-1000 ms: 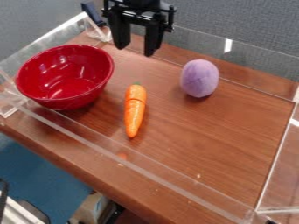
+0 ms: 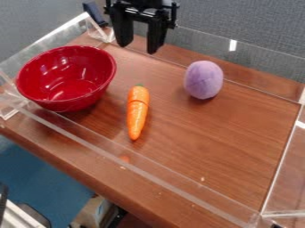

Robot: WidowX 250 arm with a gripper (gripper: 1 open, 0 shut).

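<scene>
My black gripper (image 2: 139, 37) hangs at the top of the camera view, above the back of the wooden table, its two fingers spread wide with nothing between them. Below it on the left sits a red bowl (image 2: 66, 85). An orange toy carrot (image 2: 137, 116) lies on the table right of the bowl, pointing toward the front. A purple fuzzy ball (image 2: 202, 79) rests farther right toward the back.
Clear low walls edge the wooden table (image 2: 215, 151) on its sides. The right and front right of the table are bare. Grey wall panels stand behind, and some equipment is at the bottom left off the table.
My gripper has shifted very slightly upward. The bowl, carrot and purple object are unmoved.
</scene>
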